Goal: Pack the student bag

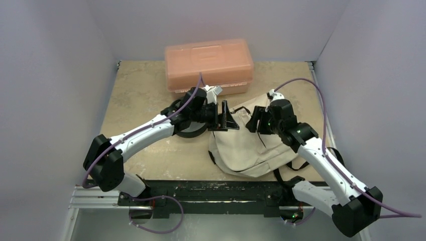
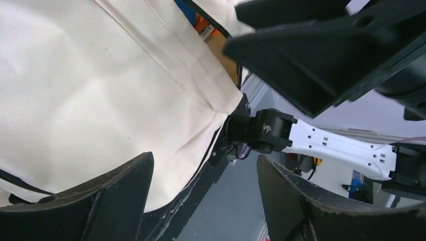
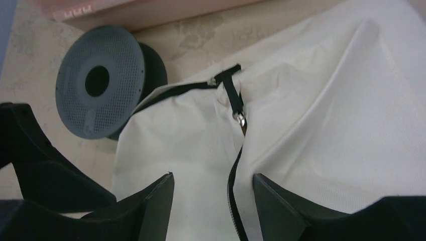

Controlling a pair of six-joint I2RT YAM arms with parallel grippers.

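The cream bag [image 1: 241,150] lies on the table at right of centre, its black-edged opening [image 3: 235,170] running across the fabric. In the left wrist view, something orange [image 2: 203,25] and something brown [image 2: 221,50] show inside that opening. My left gripper [image 1: 230,118] is over the bag's left part, fingers apart and empty. Facing it, my right gripper [image 1: 257,119] hangs over the bag near the opening, also open. In the right wrist view its right finger [image 3: 271,201] is close to a fabric fold; whether they touch is unclear.
A translucent orange box [image 1: 208,65] stands at the back. Left of the bag sits a dark grey spool [image 3: 100,83], mostly hidden under my left arm from above. Black straps [image 1: 296,163] trail at the bag's right. The table's left side is clear.
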